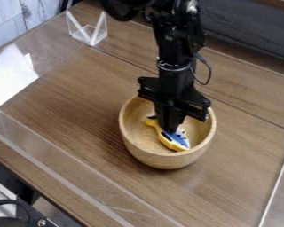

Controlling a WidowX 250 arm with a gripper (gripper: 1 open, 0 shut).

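A round light wooden bowl (158,155) stands on the wooden table. Inside it lies a yellow, blue and white object (176,139), tilted against the bowl's floor. The black gripper (169,124) reaches down into the bowl from above, its tips at the upper end of that object. Whether the fingers are closed on it is hard to make out, as the gripper's body hides the contact.
A clear plastic holder (88,28) stands at the back left, with a white sheet (7,75) on the left. The table (79,115) is bare around the bowl. Cables show at the bottom left.
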